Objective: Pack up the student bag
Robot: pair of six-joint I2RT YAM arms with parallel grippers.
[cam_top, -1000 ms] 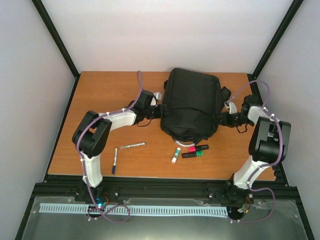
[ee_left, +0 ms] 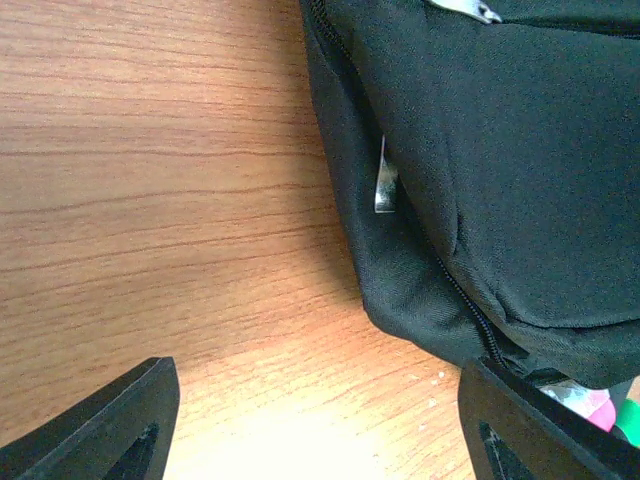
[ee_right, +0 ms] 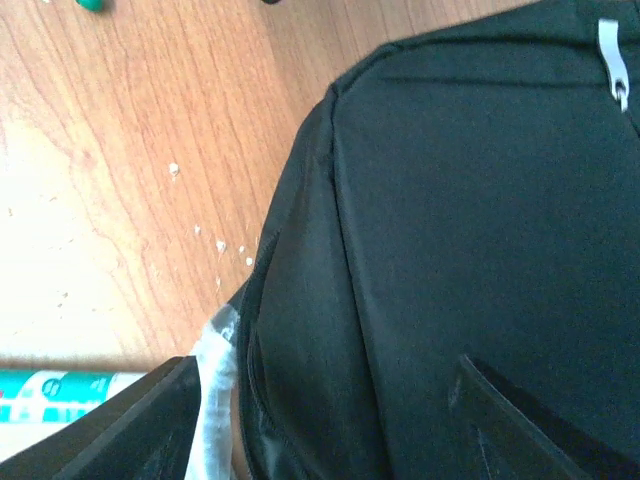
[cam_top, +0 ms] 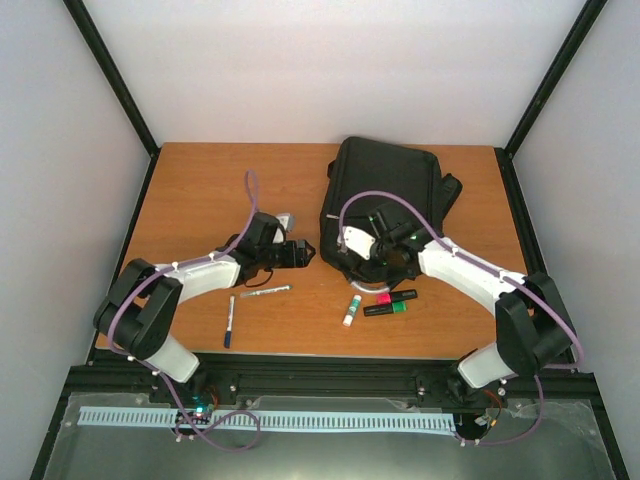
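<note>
A black bag (cam_top: 385, 185) lies flat on the wooden table, its zipper pull (ee_left: 386, 185) showing on the side in the left wrist view. Left of the bag, over bare wood, is my left gripper (cam_top: 308, 254); its fingers (ee_left: 100, 425) stand apart with nothing between them. My right gripper (cam_top: 368, 272) hangs over the bag's near end, open and empty. Near that end lie a green-and-white glue stick (cam_top: 352, 310), a pink-capped marker (cam_top: 397, 297) and a green-capped marker (cam_top: 385, 309). A blue-capped pen (cam_top: 229, 322) and a pale pen (cam_top: 266, 291) lie further left.
A clear handle loop (ee_right: 215, 390) pokes out at the bag's near end, close to the glue stick. A strap (cam_top: 452, 190) sticks out on the bag's right. Bare table (cam_top: 220, 190) spreads to the left.
My right arm has swung left from beside the bag to over its near end. The left gripper has drawn back leftward from the bag's side. Bag and pens have stayed in place.
</note>
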